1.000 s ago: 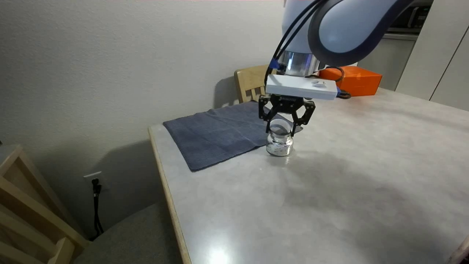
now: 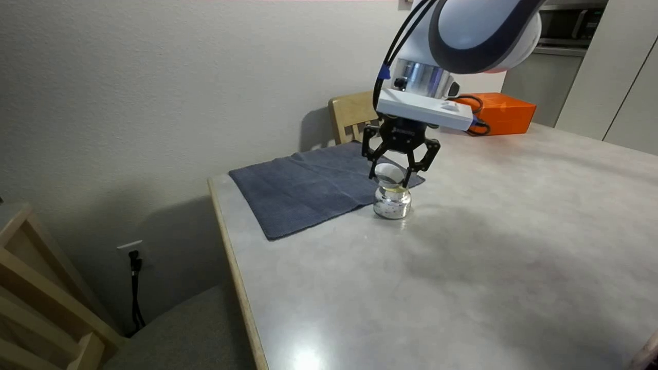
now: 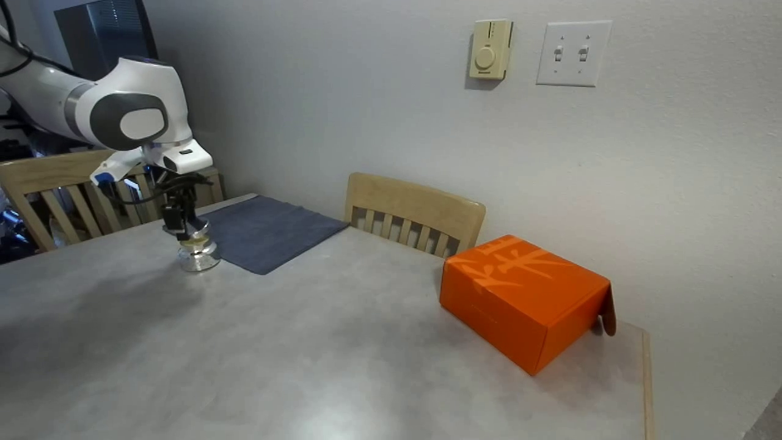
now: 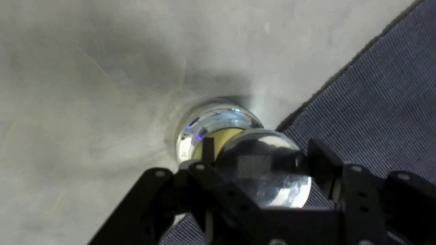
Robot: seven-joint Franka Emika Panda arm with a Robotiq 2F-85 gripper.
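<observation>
A shiny silver jar (image 2: 392,204) stands upright on the table, its yellowish inside partly showing in the wrist view. Above it, a round, mirror-like lid (image 4: 261,167) is pinched between the two black fingers of my gripper (image 2: 389,178). That lid sits tilted and off to one side of the jar's mouth, toward the cloth; whether its edge still touches the jar I cannot tell. In the second exterior view my gripper (image 3: 180,223) hides part of the lid.
A dark blue cloth (image 2: 308,188) lies flat beside the jar, near the table's wall-side edge. Farther off sits an orange box (image 3: 524,293). Wooden chairs (image 3: 414,209) stand against the table. Much of the grey tabletop (image 2: 469,277) is bare.
The gripper has risen slightly and tilted, carrying the lid up from the jar's mouth, so a gap with yellow now shows. The jar's body has stayed in place.
</observation>
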